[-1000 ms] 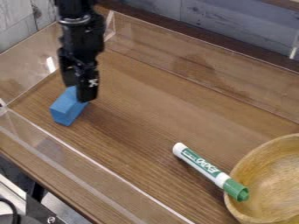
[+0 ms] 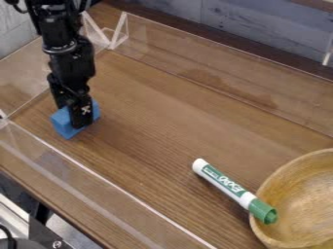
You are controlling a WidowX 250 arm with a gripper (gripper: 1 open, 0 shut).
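Observation:
My dark gripper (image 2: 70, 103) hangs down at the left of the table, directly over a small blue block (image 2: 78, 124), with its fingertips overlapping the block's upper part. Whether the fingers touch or grip the block, and how wide they stand, is hard to tell at this size. The block rests on the wooden tabletop (image 2: 169, 136).
A green and white tube (image 2: 235, 190) lies at the lower right, beside a tan bowl (image 2: 297, 199). The middle and back of the table are clear. The table's left edge runs close to the block.
My gripper has moved left and down from beside and behind the block to over it, now covering part of it. The tube and bowl have not moved.

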